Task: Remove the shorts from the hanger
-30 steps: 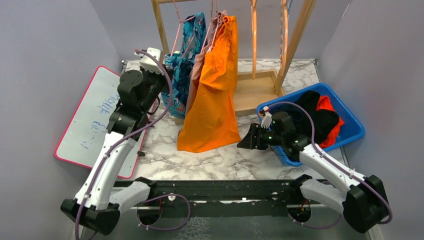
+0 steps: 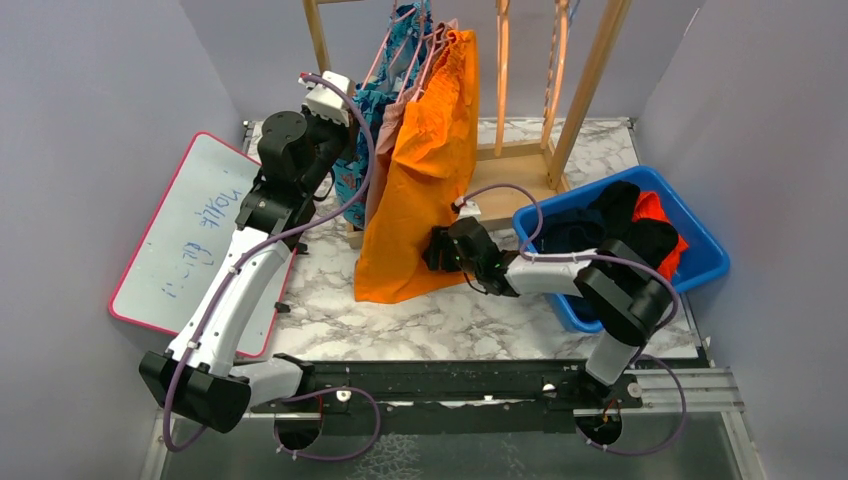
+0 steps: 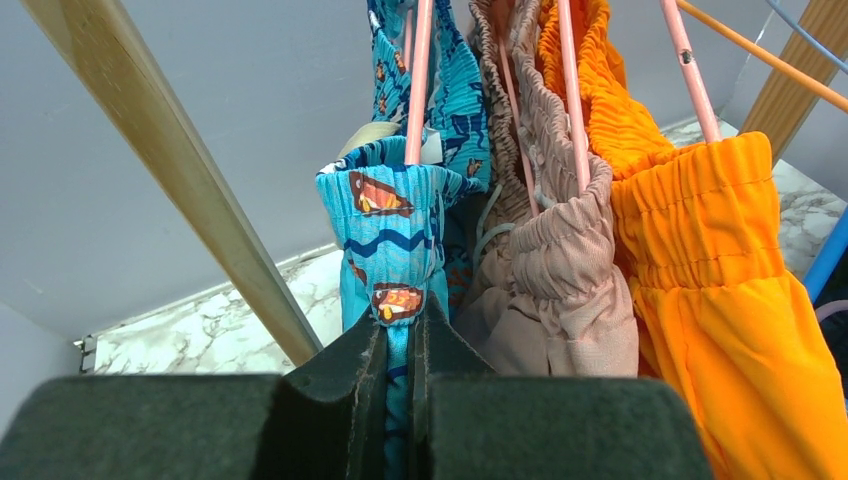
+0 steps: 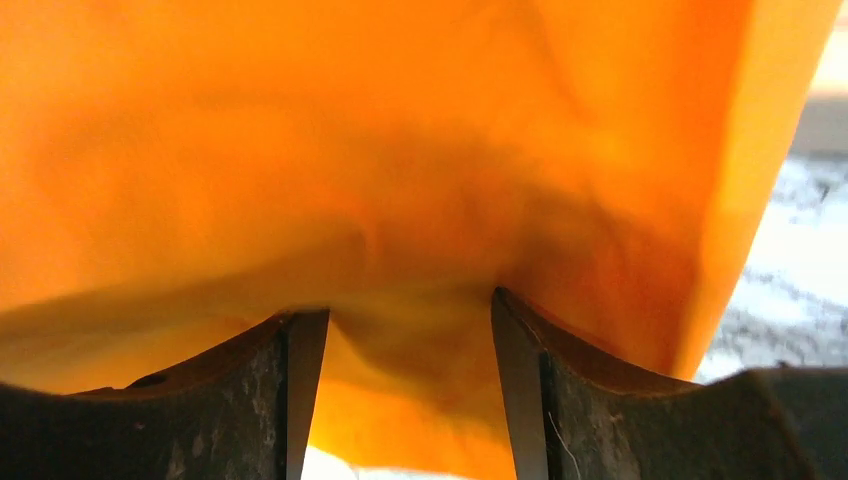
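Note:
Blue patterned shorts (image 3: 385,205) hang from a pink hanger (image 3: 418,90) at the left of the row. My left gripper is shut on the cloth just below their waistband. Orange shorts (image 2: 422,200) hang at the right of the row, reaching down near the table. Against their lower right part, in the top view, is my right gripper. Its fingers (image 4: 265,400) stand apart, with orange cloth in front of and behind the gap; whether any lies between the tips is blurred. Pinkish-beige shorts (image 3: 565,270) hang between the two.
At the right a blue bin (image 2: 710,265) holds dark and red clothes (image 2: 640,220). A wooden rack (image 2: 585,90) with a base tray (image 2: 520,170) frames the hangers. A whiteboard (image 2: 190,240) lies at the left. The front middle marble (image 2: 450,335) is clear.
My right arm has swung left and up from beside the bin to the orange shorts. My left gripper, with the blue shorts, has shifted right, closing the gap to the other shorts.

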